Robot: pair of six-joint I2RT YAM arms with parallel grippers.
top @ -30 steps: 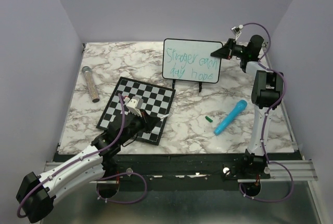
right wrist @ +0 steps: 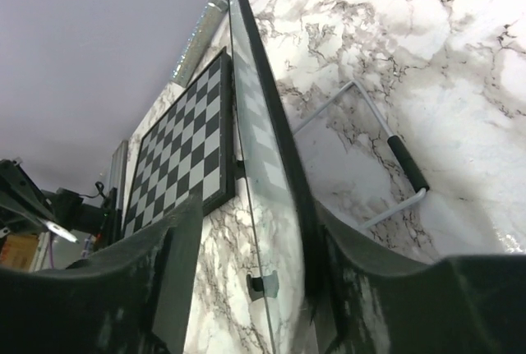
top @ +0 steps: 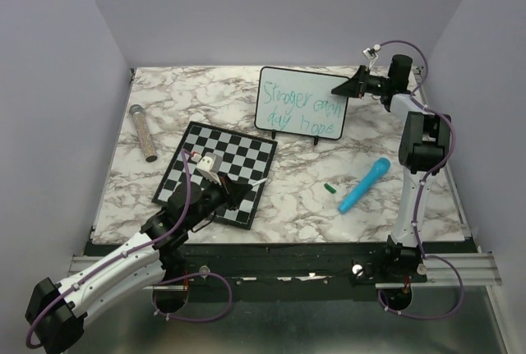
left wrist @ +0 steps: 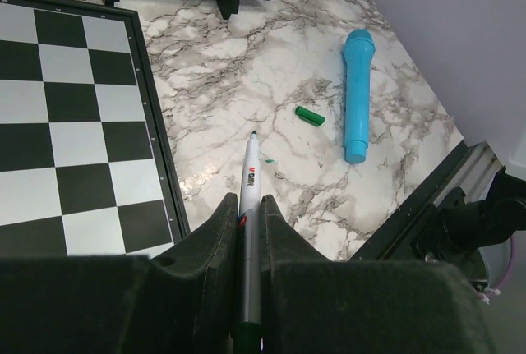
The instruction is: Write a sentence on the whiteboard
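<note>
The whiteboard (top: 302, 103) stands at the back of the table with green handwriting that looks like "Stroger each day hope". My right gripper (top: 345, 89) is at its upper right edge. In the right wrist view, the board's edge passes between the parted fingers of my right gripper; a gap shows on the left side, while the right finger is close against the board or touching it. Over the chequered board's right side, my left gripper (top: 240, 192) is shut on a white marker (left wrist: 251, 172), its uncapped tip pointing outward.
A green cap (top: 329, 188) and a blue microphone-shaped object (top: 364, 186) lie on the marble table right of centre. The chequered board (top: 264, 175) lies left of centre. A glittery microphone (top: 143, 134) rests farther left. Behind the whiteboard is a wire stand (right wrist: 374, 112).
The whiteboard has come down slightly with my right gripper and now leans a little lower at its right side. The right gripper has lowered slightly. My left gripper has hardly moved.
</note>
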